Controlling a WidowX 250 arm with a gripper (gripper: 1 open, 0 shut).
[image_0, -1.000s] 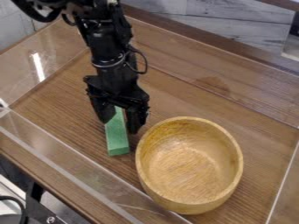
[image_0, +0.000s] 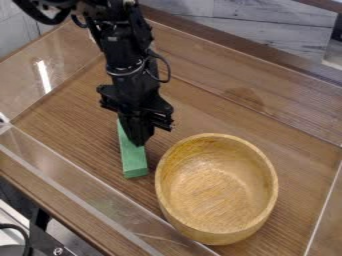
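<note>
A green rectangular object (image_0: 132, 160) lies on the wooden table just left of a yellow bowl (image_0: 214, 190). My black gripper (image_0: 134, 126) is over the far end of the green object, which is partly hidden behind it. The fingertips are dark and hard to separate; nothing shows clearly held between them.
The wooden table (image_0: 247, 90) has clear room at the right and behind the bowl. A pale wall runs along the back, and a lighter edge borders the table at the left and front. A dark cable shows at the lower left.
The gripper has risen slightly and shifted a little, uncovering more of the green object's upper part. The green object and bowl look unmoved.
</note>
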